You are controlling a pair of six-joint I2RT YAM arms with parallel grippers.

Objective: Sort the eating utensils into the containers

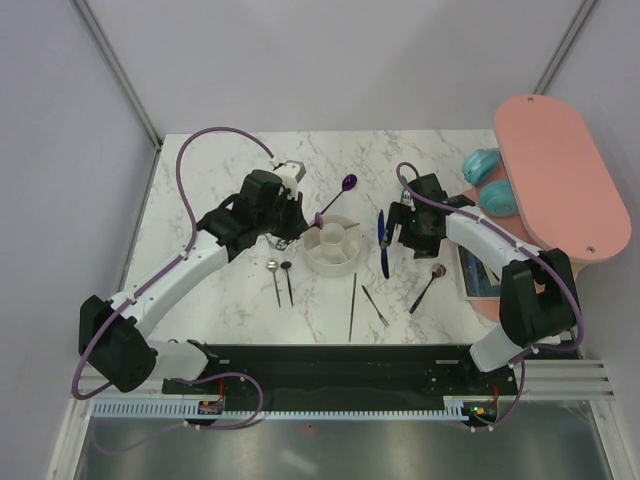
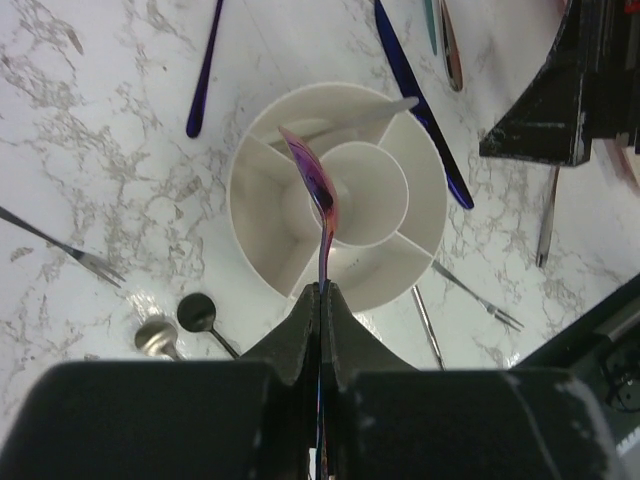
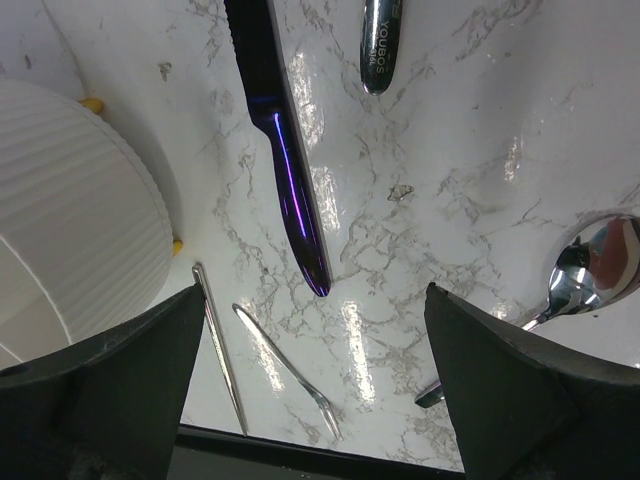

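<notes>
My left gripper is shut on a purple, iridescent spoon point(image 2: 325, 195), whose bowl shows over the round white divided container point(image 2: 240, 205). One utensil with a grey-green handle point(image 2: 385, 112) leans in a rear compartment of that container. My right gripper is open above the table, with nothing held between its fingers. Below it lie a dark purple-blue knife point(image 3: 290, 180) and, to the right, a silver spoon point(image 3: 575, 275). Left of the container rest a silver spoon point(image 1: 272, 266), a black spoon point(image 1: 287, 266) and a fork point(image 2: 85, 258).
Behind the container lies another purple spoon point(image 1: 348, 183). A thin stick-like utensil point(image 1: 352, 310) and a small fork point(image 1: 375, 305) lie near the front edge. A pink rack point(image 1: 560, 170) with teal bowls point(image 1: 498, 198) borders the right side. The table's back left is clear.
</notes>
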